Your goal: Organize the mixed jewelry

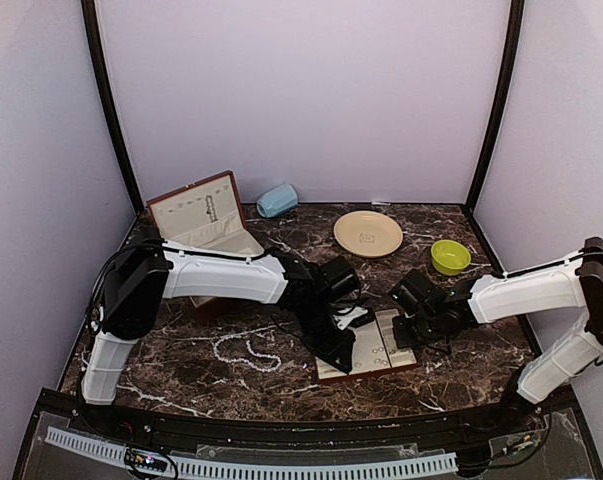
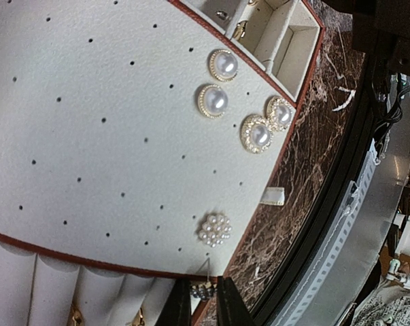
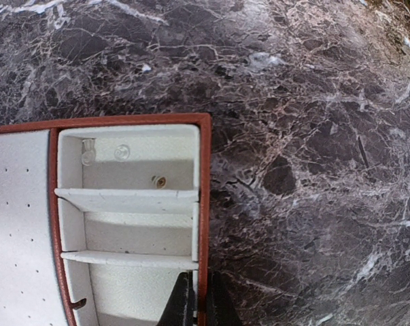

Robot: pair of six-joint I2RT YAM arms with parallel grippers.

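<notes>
In the left wrist view a small pearl-cluster earring [image 2: 203, 291], its post pointing up, is pinched in my left gripper, which is shut on it close to the tray's edge. The jewelry tray [image 2: 123, 68] has a white panel dotted with holes. Set in that panel are a pearl cluster earring [image 2: 214, 230] and several round pearl earrings [image 2: 213, 101]. My right gripper is shut on the tray's brown side rim [image 3: 204, 204], beside small compartments. One compartment contains a gold piece [image 3: 159, 181] and clear earring backs [image 3: 122, 152].
A pearl necklace [image 1: 249, 361] lies on the marble table left of the tray. Behind the left arm stands an open jewelry box [image 1: 201, 212]. Toward the back are a blue cup [image 1: 277, 201], a beige plate [image 1: 368, 234] and a green bowl [image 1: 450, 257].
</notes>
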